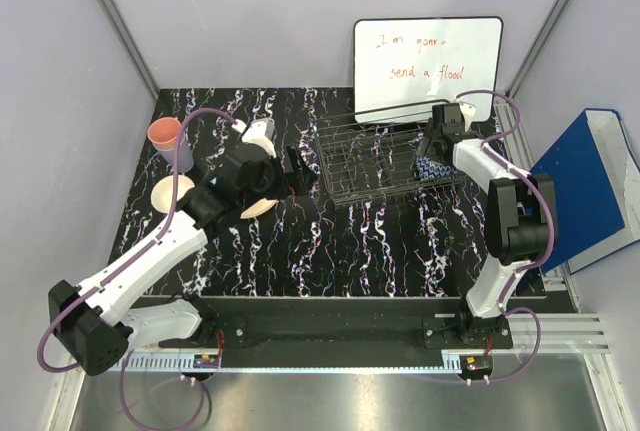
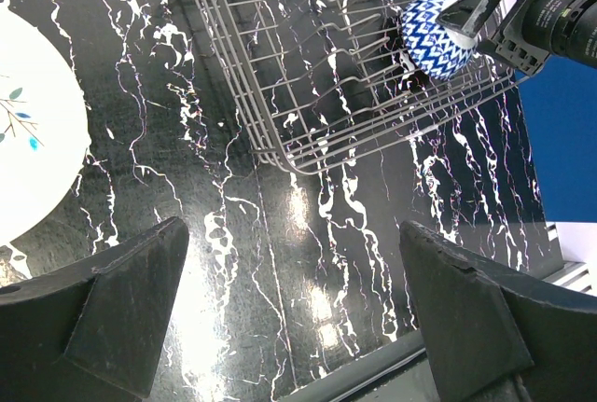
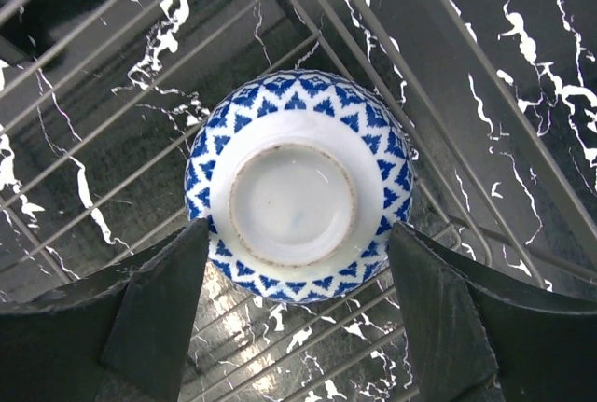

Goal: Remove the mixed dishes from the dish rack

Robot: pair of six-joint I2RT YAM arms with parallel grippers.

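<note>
A blue-and-white patterned bowl [image 3: 296, 122] lies upside down at the right end of the wire dish rack [image 1: 340, 194]. My right gripper is over it, its two fingers at either side of the bowl's near half, touching or nearly touching; whether they grip is unclear. The same bowl [image 2: 432, 29] shows in the left wrist view. My left gripper stands open and empty left of the rack, above bare counter, with a pale plate [image 2: 33, 127] to its left.
Cups [image 1: 165, 136] and another plate [image 1: 162, 196] are at the left. A whiteboard [image 1: 427, 56] stands behind the rack, a blue board [image 1: 565, 191] at the right. The counter in front of the rack is clear.
</note>
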